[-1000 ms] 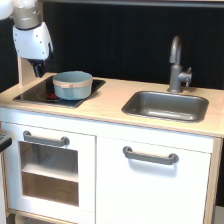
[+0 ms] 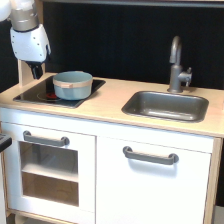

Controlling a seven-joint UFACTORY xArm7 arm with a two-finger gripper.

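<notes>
A blue-grey pot [image 2: 73,88] stands upright on the black stovetop [image 2: 42,97], toward its right side. At the upper left, my white gripper hand comes down from above. Its dark gripper [image 2: 37,71] is above the back left of the stove, left of the pot and apart from it in the picture. The fingers are too small to show whether they are open or shut, and nothing is seen hanging from them.
To the right, a grey sink [image 2: 165,105] with a dark faucet [image 2: 178,68] is set into the wooden counter [image 2: 115,97]. Below are white cabinet doors [image 2: 150,185] with grey handles. The counter between stove and sink is clear.
My gripper has shifted slightly left and down. The pot and the other things stand where they were.
</notes>
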